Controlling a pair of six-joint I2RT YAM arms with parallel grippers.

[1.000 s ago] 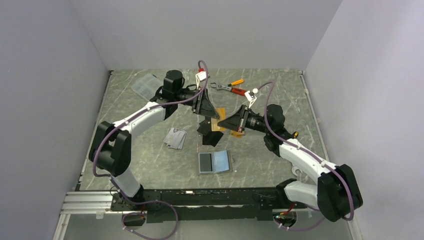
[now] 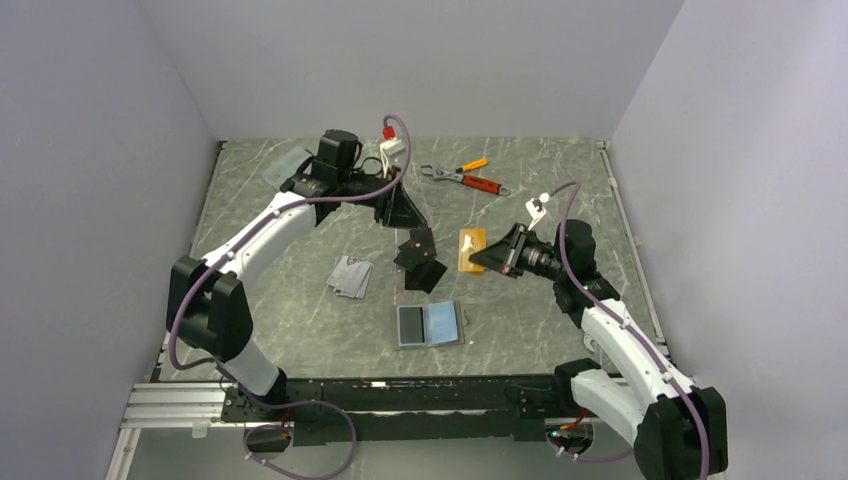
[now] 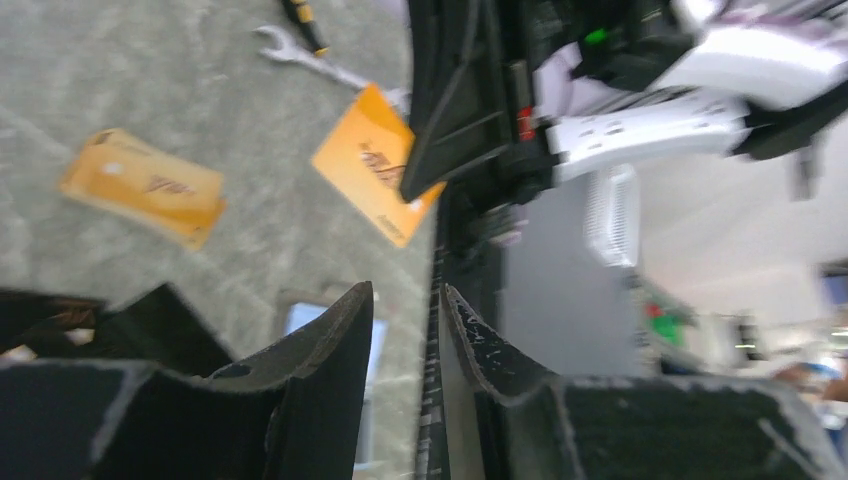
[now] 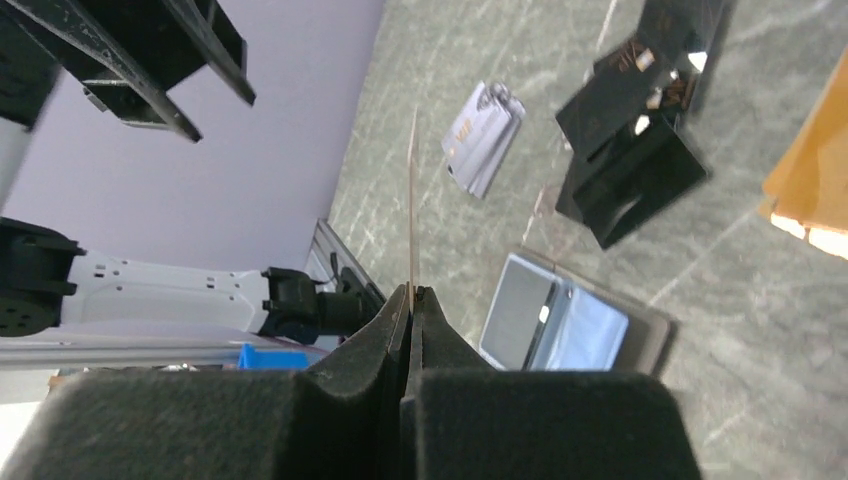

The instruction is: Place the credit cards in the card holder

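Observation:
An orange card is pinched in my right gripper, which is shut on it; edge-on, the card stands up from the fingertips in the right wrist view. My left gripper is open and empty, above the black cards. More orange cards lie on the table, partly under the right gripper from above. Silver cards lie fanned on the left side. The card holder rests open near the front edge, its dark half left and blue half right.
An adjustable wrench with a red handle and a yellow-handled screwdriver lie at the back. A clear plastic box sits at the back left, partly behind the left arm. Bare table surrounds the card holder.
The right gripper has moved right, away from the left one, carrying the orange card. The left gripper, earlier around that card's edge, is now clear of it and slightly farther left and back.

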